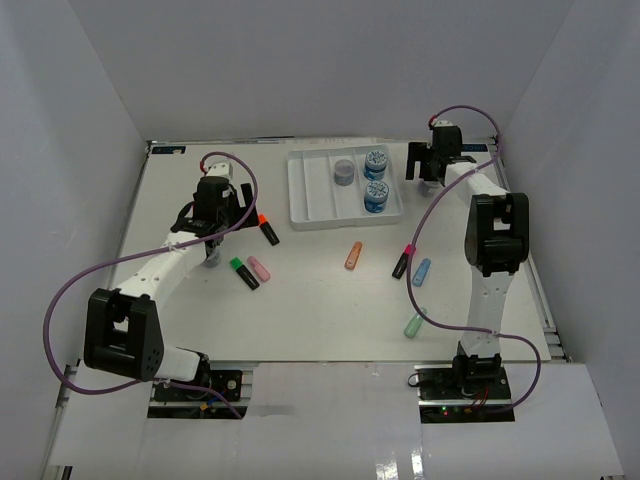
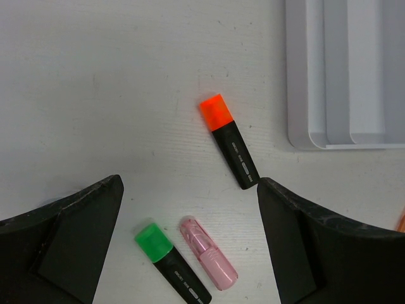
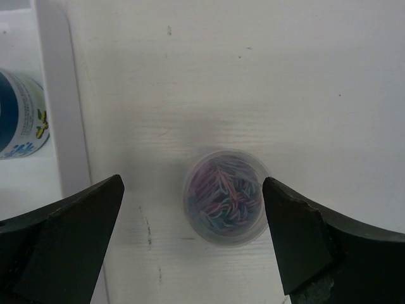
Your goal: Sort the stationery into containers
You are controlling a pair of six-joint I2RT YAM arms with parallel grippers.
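Observation:
In the right wrist view a round clear tub (image 3: pixel 226 197) of coloured clips stands on the table between the fingers of my open right gripper, apart from the left finger and close to the right one. The white compartment tray (image 1: pixel 310 222) holds two blue-lidded jars (image 1: pixel 376 196) and a grey tub (image 1: pixel 344 172). My left gripper is open and empty above the table. Below it lie an orange-capped marker (image 2: pixel 235 152), a green-capped marker (image 2: pixel 174 265) and a pink pen (image 2: pixel 210 254).
An orange pen (image 1: pixel 354 255), a pink-capped marker (image 1: pixel 403 262), a blue pen (image 1: pixel 421 272) and a green pen (image 1: pixel 415 322) lie spread over the right half. Another clear tub (image 1: pixel 212 257) sits partly under the left arm. The table's front centre is bare.

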